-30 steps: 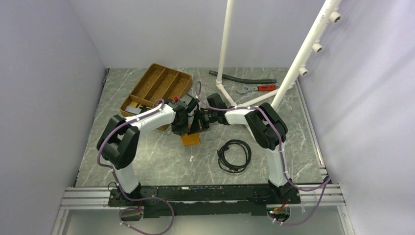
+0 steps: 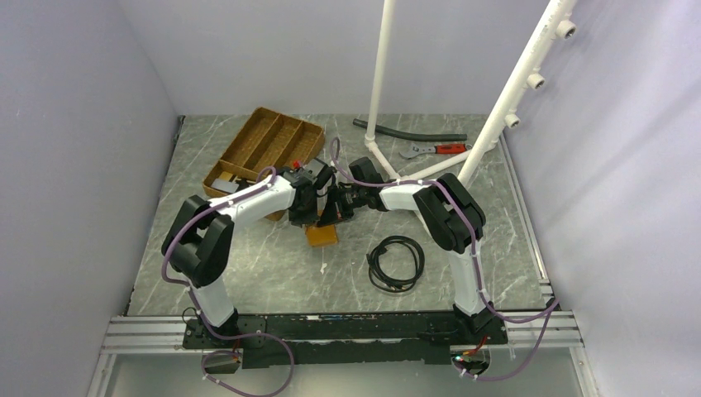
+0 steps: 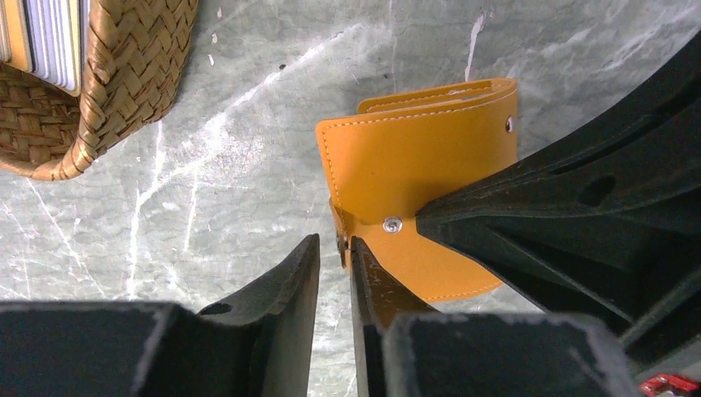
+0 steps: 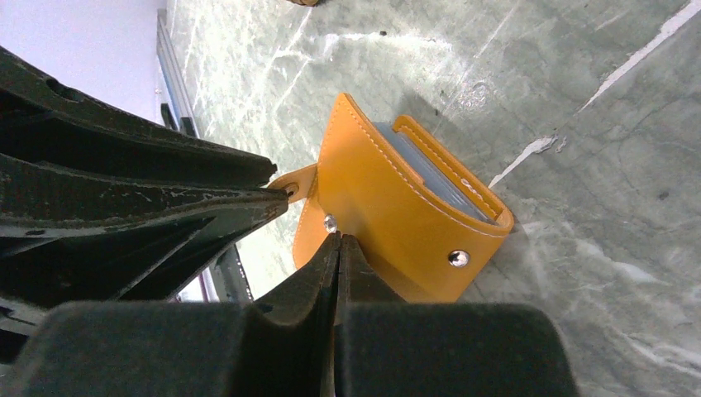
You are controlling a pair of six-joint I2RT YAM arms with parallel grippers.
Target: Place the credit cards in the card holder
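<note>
The orange card holder (image 2: 321, 235) lies on the table below both grippers, its flap lifted off the body. Between its covers, grey edges (image 4: 438, 169) show in the right wrist view; whether they are sleeves or cards I cannot tell. My left gripper stands narrowly open, with the holder's small strap (image 4: 299, 179) between its fingertips. My right gripper is shut, nothing visible between its fingers; its tips are at the holder's face near a metal snap (image 3: 393, 224). Colored cards (image 3: 54, 37) stand in the woven basket at upper left.
The woven basket (image 3: 147, 58) is close to the left gripper; its wooden-looking compartments (image 2: 269, 141) stretch behind. A coiled black cable (image 2: 395, 263) lies front right. White pipes (image 2: 379, 74), a wrench (image 2: 434, 150) and a dark tube (image 2: 417, 136) are at the back. The front left table is clear.
Both arms and the card holder look almost unmoved in the top view. No clear shift shows.
</note>
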